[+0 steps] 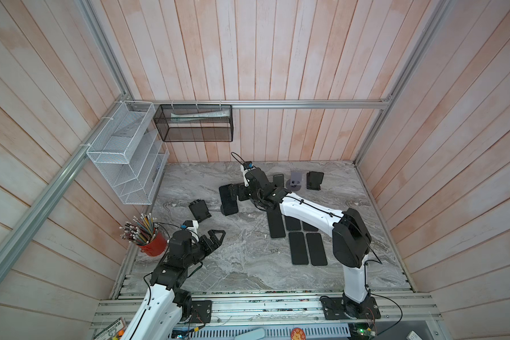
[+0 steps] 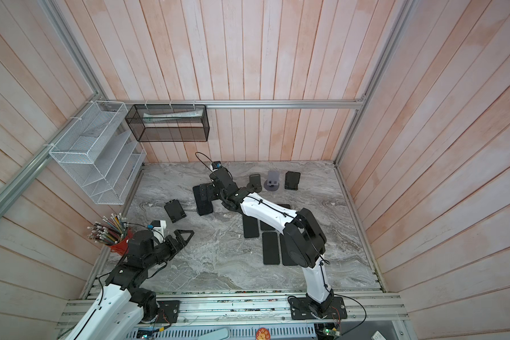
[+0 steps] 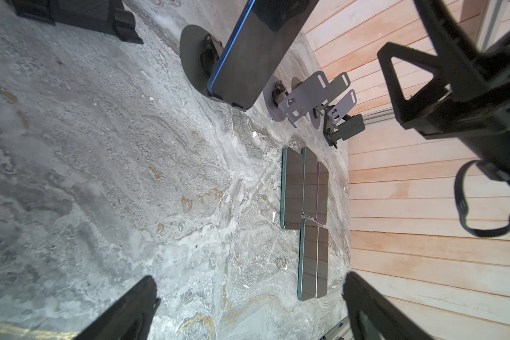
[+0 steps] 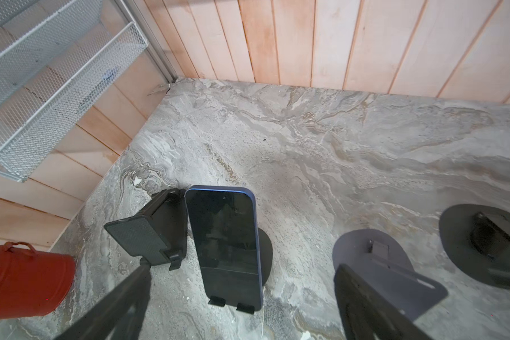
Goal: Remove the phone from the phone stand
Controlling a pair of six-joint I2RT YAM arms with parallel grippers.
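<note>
One phone [image 4: 223, 238] with a blue edge leans upright on a phone stand [image 4: 265, 253], its lower edge resting on two small hooks. In the right wrist view it lies ahead and left of centre between the blurred fingers of my right gripper, which stands open and empty. From above, that gripper hangs over the phone's right side; whether it touches cannot be told. The left wrist view shows the same phone [image 3: 260, 51] at the top. My left gripper is open over bare tabletop, front left.
Several phones [image 1: 298, 248] lie flat on the table at centre right. Empty stands [image 1: 315, 180] line the back, and a black one [image 1: 199, 210] is left of the phone. A red pot [image 1: 154, 244] of pens stands front left. The middle front is clear.
</note>
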